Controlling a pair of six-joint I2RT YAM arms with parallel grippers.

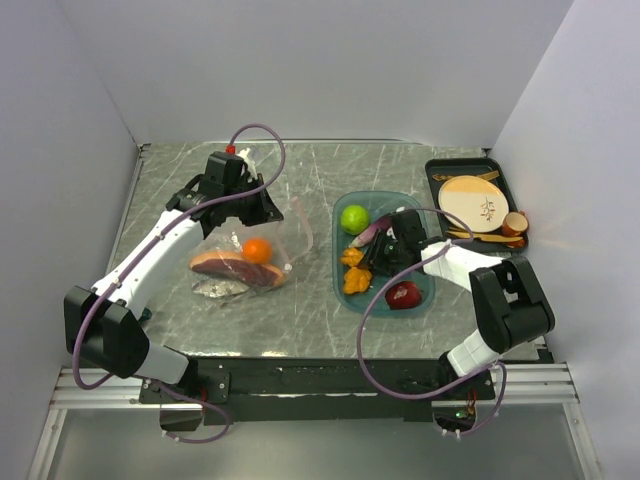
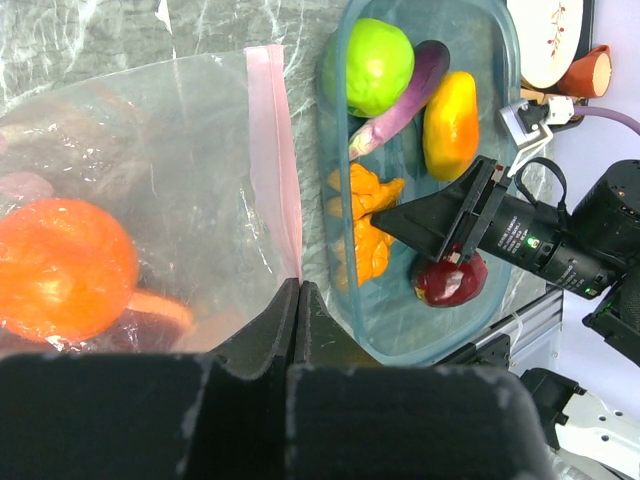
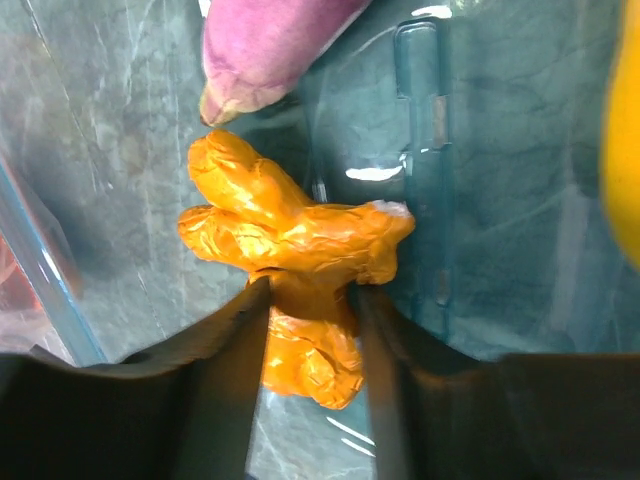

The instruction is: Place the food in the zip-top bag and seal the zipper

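The clear zip top bag (image 1: 225, 245) lies on the left of the table with an orange (image 1: 257, 250), a long reddish slab of meat and a fish (image 1: 237, 268) inside. My left gripper is shut at the pink zipper strip (image 2: 270, 140), whose edge runs down to its fingertips. In the blue bin, my right gripper has its fingers on either side of the crinkled orange-yellow food piece (image 3: 290, 235), part open around its narrow middle. Whether both fingers touch it cannot be told.
The blue bin (image 1: 338, 285) also holds a green apple (image 1: 355, 219), an eggplant (image 2: 415, 95), a yellow mango-like fruit (image 2: 451, 125) and a dark red fruit (image 1: 404, 295). A black tray (image 1: 437, 180) with a plate stands at the back right.
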